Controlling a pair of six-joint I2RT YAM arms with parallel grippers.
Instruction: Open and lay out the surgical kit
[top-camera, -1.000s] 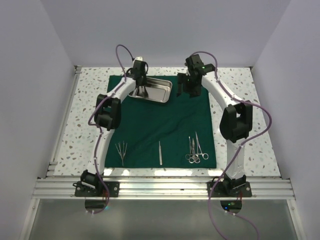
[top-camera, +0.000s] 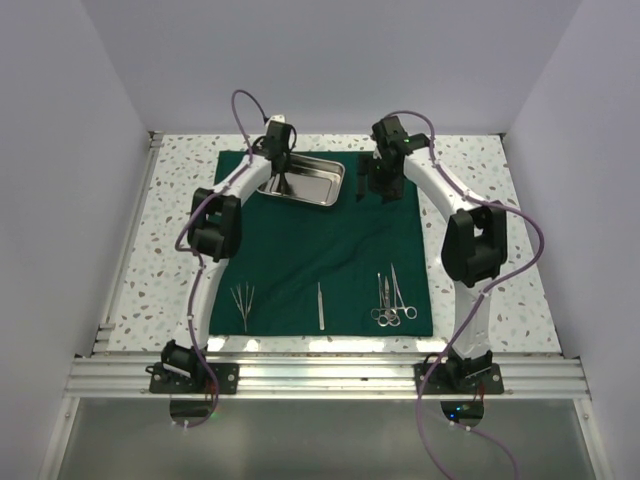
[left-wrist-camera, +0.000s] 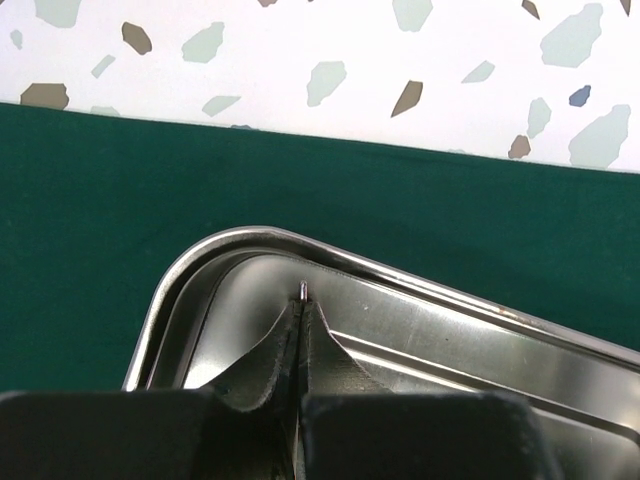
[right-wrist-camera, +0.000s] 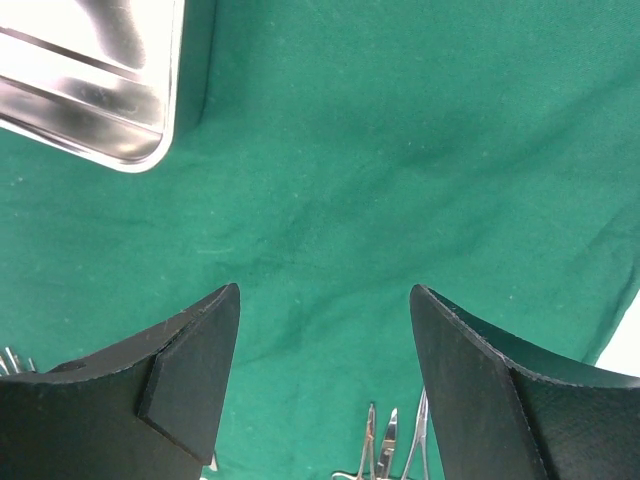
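The metal tray (top-camera: 322, 182) lies at the back of the green cloth. Inside its left part, my left gripper (top-camera: 282, 186) points down with its fingers together. In the left wrist view, a tiny shiny sliver (left-wrist-camera: 304, 290) shows right at the fingertips, near the tray's rounded corner (left-wrist-camera: 250, 235); whether it is held or a reflection is unclear. My right gripper hovers over bare cloth to the right of the tray, fingers apart and empty. Toward the front lie slim tweezers-like tools (top-camera: 243, 305), a scalpel-like tool (top-camera: 321, 306) and several ring-handled instruments (top-camera: 388, 303).
The green cloth (top-camera: 300, 240) is bare through its middle, between the tray and the front row of tools. Around it shows the speckled tabletop (top-camera: 150, 260), with a metal rail (top-camera: 320, 372) along the front.
The left gripper's fingers, spread inside the tray a second ago, have come together. The right gripper has shifted slightly and its fingers have changed their spacing a little. The tools have not moved.
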